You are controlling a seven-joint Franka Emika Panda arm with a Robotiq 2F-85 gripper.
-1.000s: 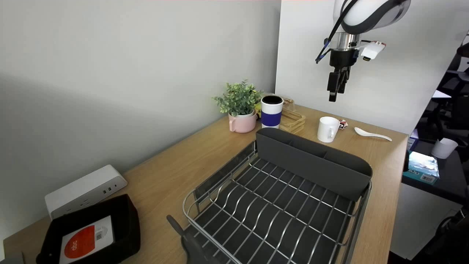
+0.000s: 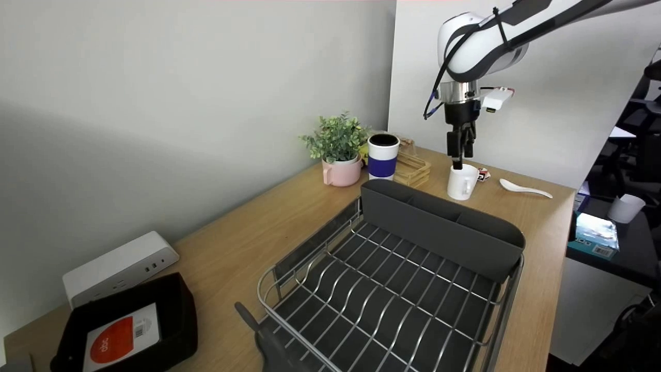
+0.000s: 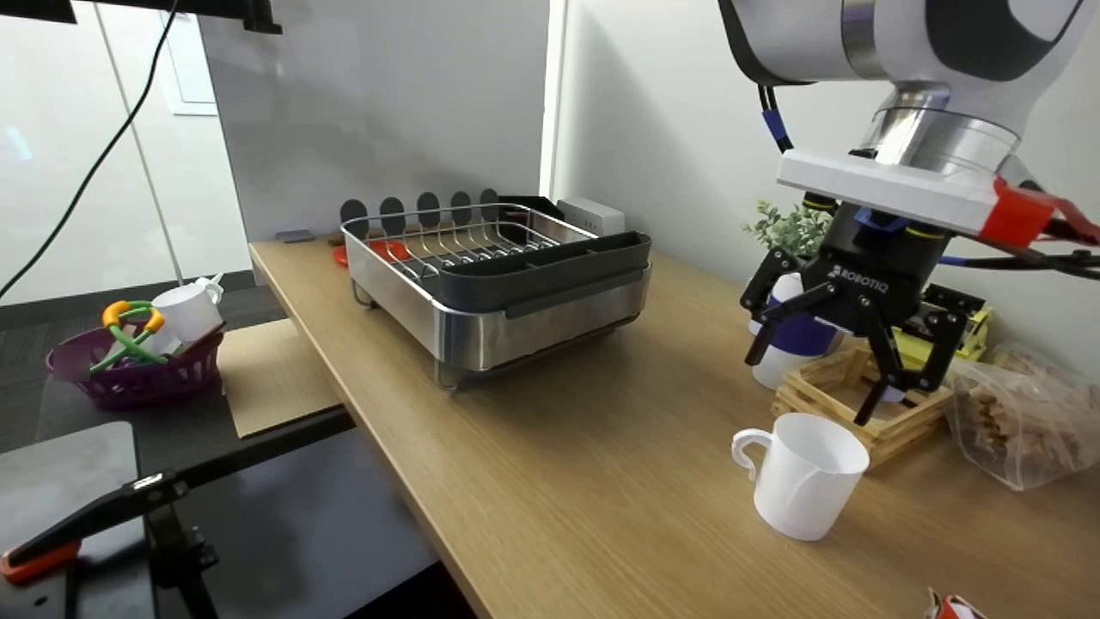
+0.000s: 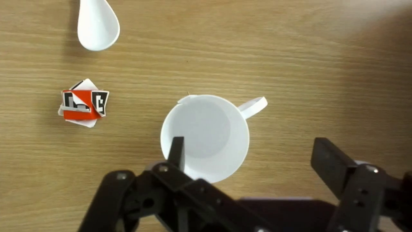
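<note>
A white mug (image 4: pixel 208 135) stands upright on the wooden table, its handle (image 4: pixel 253 107) pointing up and right in the wrist view. My gripper (image 3: pixel 815 390) is open above and behind it, with nothing between its fingers. In the wrist view, one finger (image 4: pixel 176 152) overlaps the mug's near rim, while the other finger (image 4: pixel 330 166) lies well off to the right over bare table. From the first exterior view the gripper (image 2: pixel 459 162) hangs just over the mug (image 2: pixel 462 183); whether a fingertip touches it I cannot tell.
A wooden crate (image 3: pixel 825 383), a blue-banded cup (image 3: pixel 784 356) and a plastic bag (image 3: pixel 1021 413) crowd behind the mug. A red wrapper (image 4: pixel 83 104) and white spoon (image 4: pixel 98 27) lie nearby. The dish rack (image 2: pixel 396 291) occupies the table's middle.
My arm has come down and to the left in the first exterior view, bringing the gripper from high above the table to just over the mug. The mug has not moved.
</note>
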